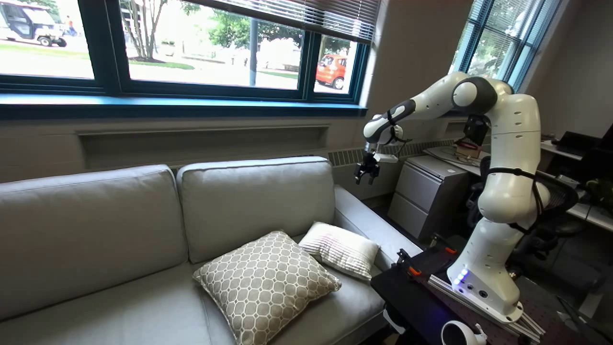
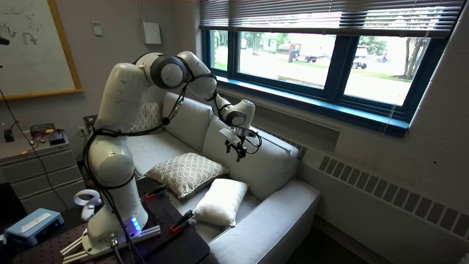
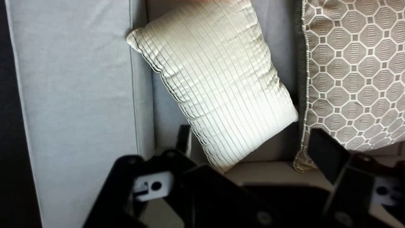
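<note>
A small white striped pillow (image 1: 340, 249) lies on the sofa seat against the armrest. Beside it rests a larger beige patterned pillow (image 1: 268, 285). My gripper (image 1: 367, 178) hangs in the air well above both, touching neither. Seen from the wrist, its dark fingers (image 3: 328, 154) are spread wide, with nothing held between them. Beyond them the white pillow (image 3: 224, 83) fills the middle of that view, and the patterned pillow (image 3: 357, 72) lies to its right. In the second exterior view the gripper (image 2: 236, 151) is in front of the sofa's back cushion.
The sofa armrest (image 2: 268, 220) borders the white pillow, and a tall back cushion (image 1: 258, 207) rises behind the seat. A grey cabinet (image 1: 425, 192) stands past the armrest. Clamps with orange grips (image 2: 181, 221) sit on the robot's table edge. The seat's left part is clear.
</note>
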